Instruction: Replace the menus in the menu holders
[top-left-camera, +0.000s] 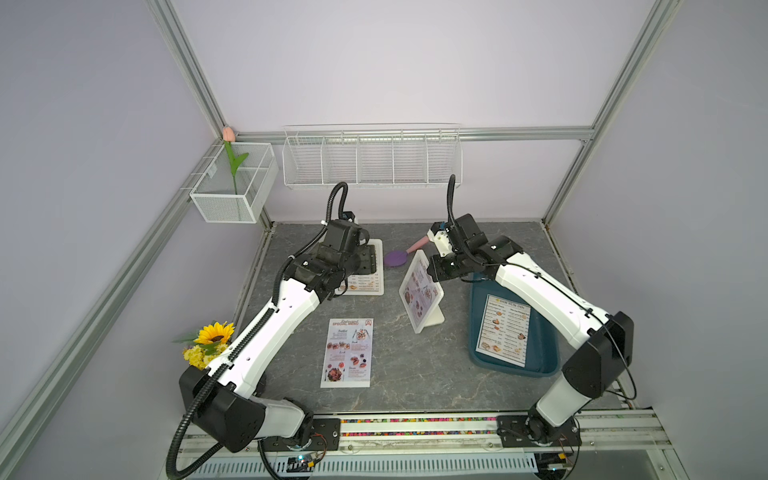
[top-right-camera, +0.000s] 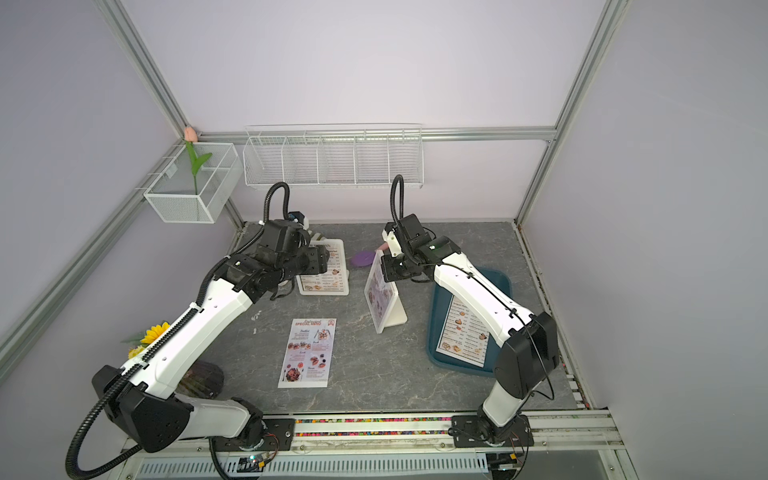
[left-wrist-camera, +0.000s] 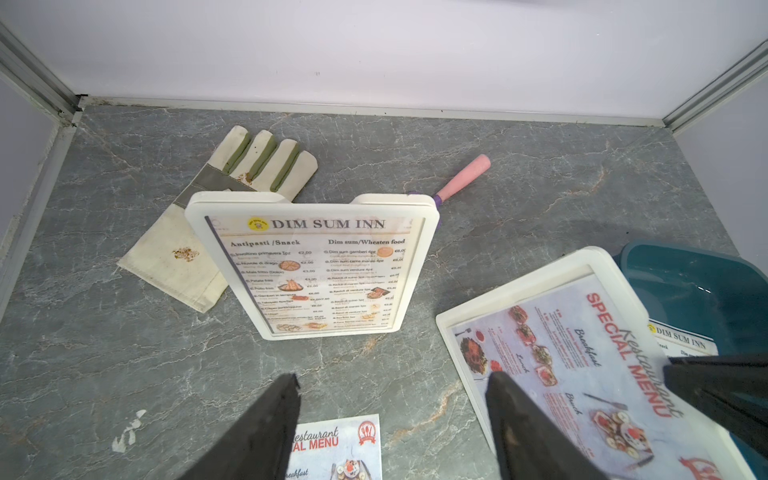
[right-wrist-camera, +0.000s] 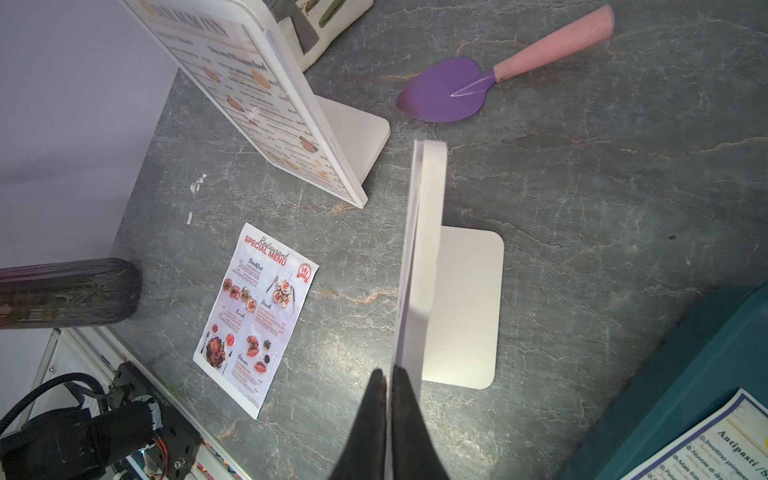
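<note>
A white menu holder with a pink "Special Menu" sheet stands at the table's middle, seen edge-on in the right wrist view. My right gripper is at its upper edge, shut with a thin strip of the sheet between its fingers. Further left, a second holder (left-wrist-camera: 432, 232) contains a "Dim Sum Inn" menu (left-wrist-camera: 320, 272). My left gripper hangs open and empty in front of that holder. Another pink special menu (right-wrist-camera: 256, 320) lies flat near the front. A Dim Sum menu (top-left-camera: 504, 329) lies in the blue tray (top-left-camera: 477, 358).
Behind the holders lie a purple trowel (right-wrist-camera: 448, 89) with a pink handle and a pale glove (left-wrist-camera: 180, 252). Sunflowers (top-left-camera: 216, 334) stand at the front left. White wire baskets (top-left-camera: 372, 157) hang on the back wall. Front centre tabletop is clear.
</note>
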